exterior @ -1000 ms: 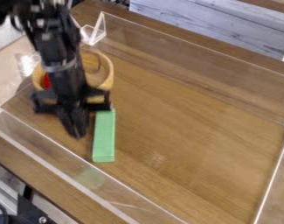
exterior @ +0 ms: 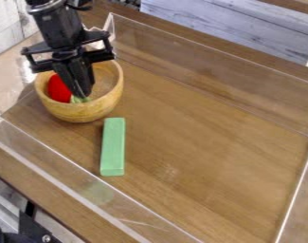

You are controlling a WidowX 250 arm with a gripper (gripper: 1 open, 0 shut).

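My black gripper (exterior: 75, 81) hangs over a wooden bowl (exterior: 98, 104) at the upper left, its fingertips down inside it. The fingers are shut, as far as shows. In the bowl, partly hidden by the gripper, is a red round object (exterior: 58, 89). A long green block (exterior: 113, 146) lies on the table just below the bowl.
The wooden table (exterior: 213, 142) is clear to the right of the bowl and block. Clear low walls line its edges, and a pale wooden surface (exterior: 232, 28) lies beyond the back edge.
My gripper has moved up and back from near the green block to over the bowl. The bowl and block look to be in about the same places.
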